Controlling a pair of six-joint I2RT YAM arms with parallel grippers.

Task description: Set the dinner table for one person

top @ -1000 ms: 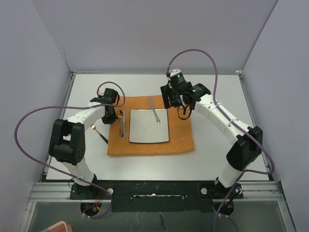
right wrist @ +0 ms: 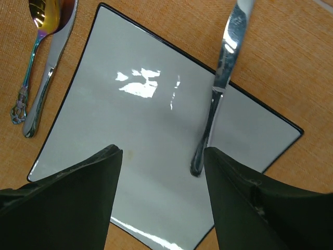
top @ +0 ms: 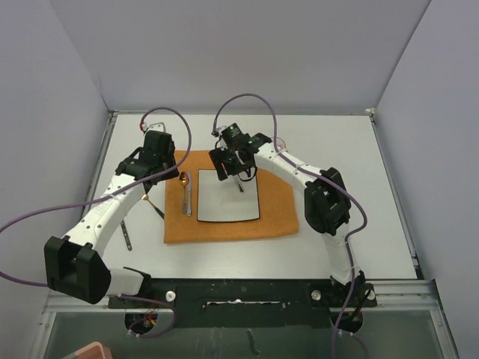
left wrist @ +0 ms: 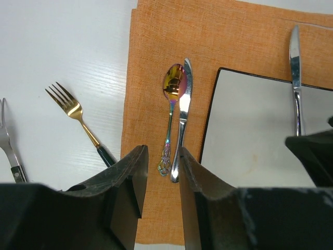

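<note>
An orange placemat (top: 239, 232) holds a square white plate (top: 224, 202). A rainbow spoon (left wrist: 173, 83) and a knife (left wrist: 182, 120) lie side by side left of the plate. A second knife (right wrist: 229, 44) lies across the plate's back edge. A gold fork (left wrist: 73, 109) and a silver fork (left wrist: 6, 143) lie on the bare table to the left. My left gripper is above the placemat's left part, part open with nothing between its fingers. My right gripper hangs open over the plate, near the second knife.
The table's right side (top: 359, 164) is mostly clear. The two arms are close above the placemat. A pinkish object at the back right is partly hidden behind the right arm.
My right gripper has moved left over the plate and knife. My left gripper has shifted and appears raised. The placemat and plate moved slightly left earlier.
</note>
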